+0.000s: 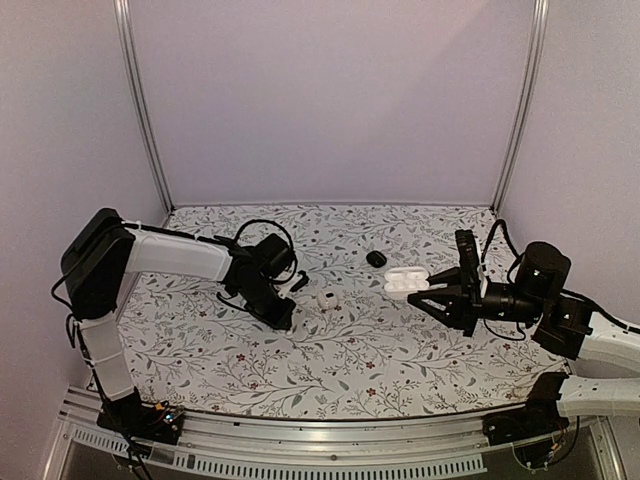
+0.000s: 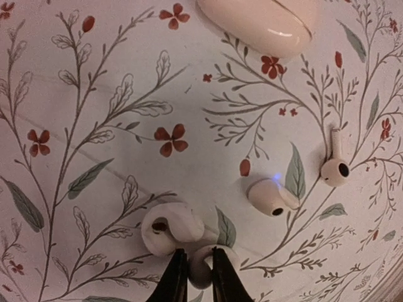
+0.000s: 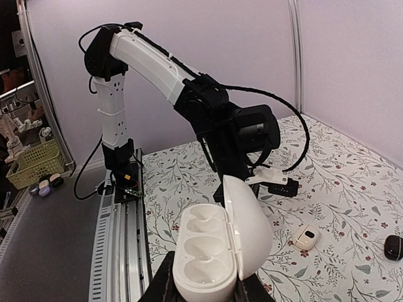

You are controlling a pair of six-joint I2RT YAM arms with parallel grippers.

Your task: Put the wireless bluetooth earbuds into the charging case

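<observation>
My right gripper (image 1: 445, 300) is shut on an open white case (image 3: 204, 251) with empty compartments, held up above the table's right side. My left gripper is low over the table, its narrowly parted fingertips at a white curved earbud piece (image 2: 223, 258); whether they touch it is unclear. Another curved white piece (image 2: 170, 229) lies just above-left of them in the left wrist view, with two earbuds (image 2: 271, 198) (image 2: 335, 170) to the right.
A small white case (image 1: 328, 300) lies mid-table and a black case (image 1: 376, 258) behind it. The floral table (image 1: 370, 370) is clear at the front centre. Walls bound the sides and back.
</observation>
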